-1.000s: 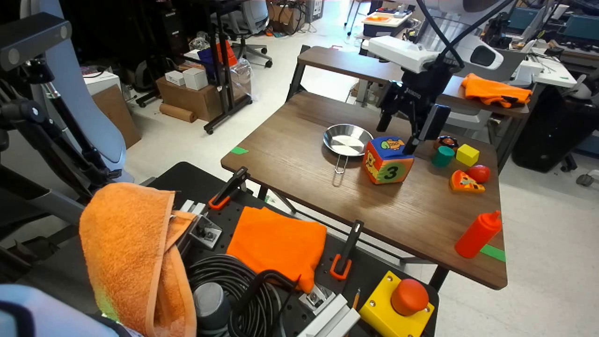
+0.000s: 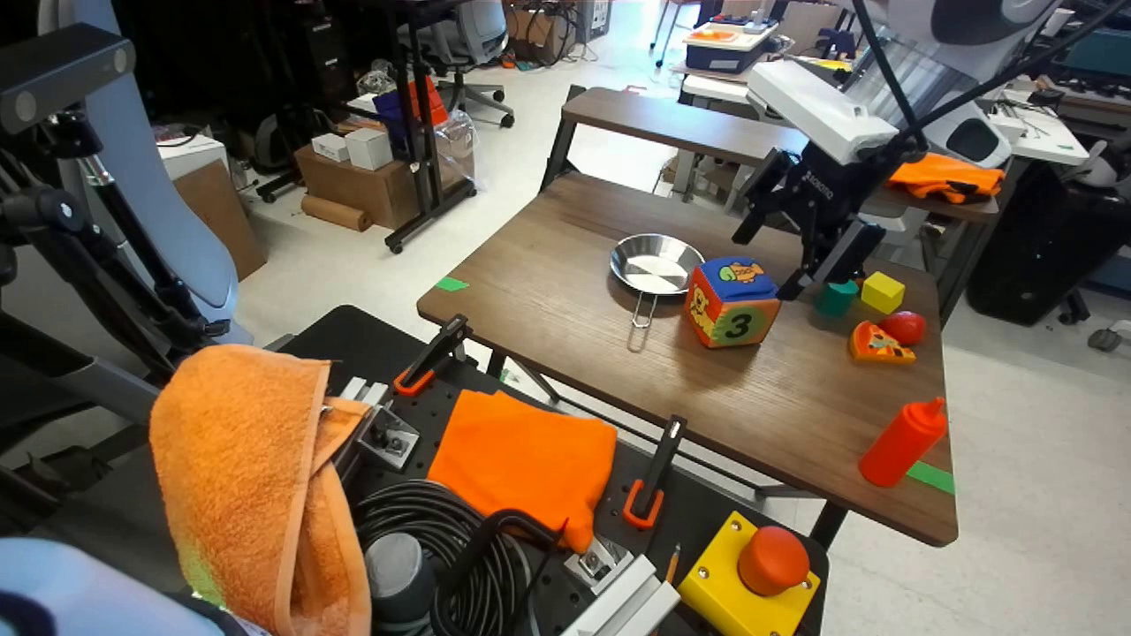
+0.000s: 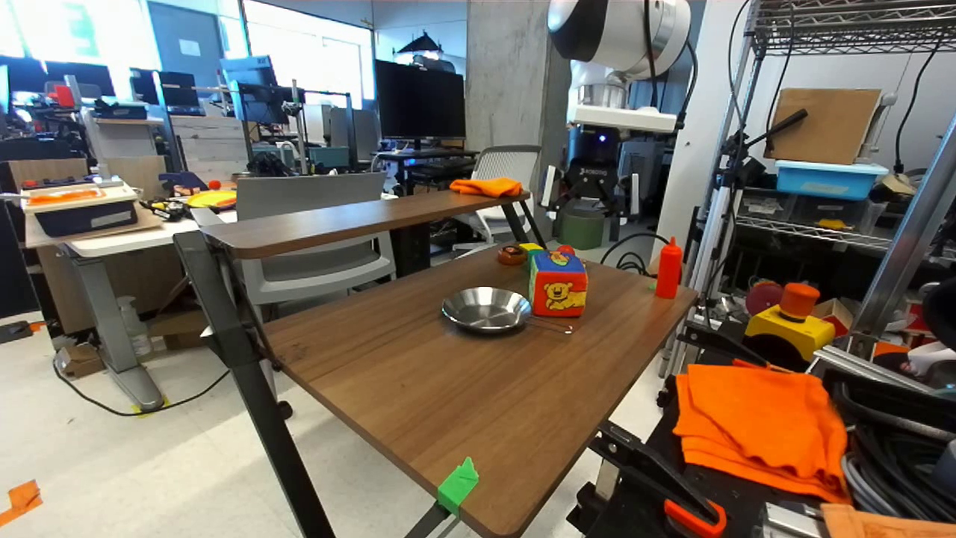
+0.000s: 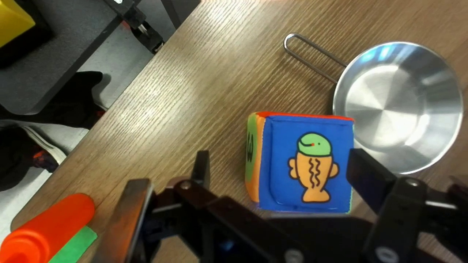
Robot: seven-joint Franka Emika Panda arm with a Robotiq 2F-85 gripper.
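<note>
A soft cube with a blue top (image 4: pixel 280 166) sits on the brown table, its fish picture facing up in the wrist view. My gripper is open above it, with black fingers (image 4: pixel 202 168) spread wide to either side and nothing held. From exterior view 1, the gripper (image 2: pixel 765 265) hangs over the table behind and to the right of the cube (image 2: pixel 732 302). Close beside the cube lies a shiny metal pan (image 4: pixel 386 105) with a wire handle; exterior view 2 also has the pan (image 3: pixel 486 309) left of the cube (image 3: pixel 557 284).
A red squeeze bottle (image 2: pixel 902 442) stands near the table's right front corner. Toward the right end are a green cylinder (image 2: pixel 835 298), a yellow block (image 2: pixel 882 291), a red ball (image 2: pixel 903 328) and a pizza slice toy (image 2: pixel 880 344). The table's left part is bare.
In exterior view 1 the arm and open gripper have shifted to the right and slightly tilted. The cube and pan look to be in the same places.
</note>
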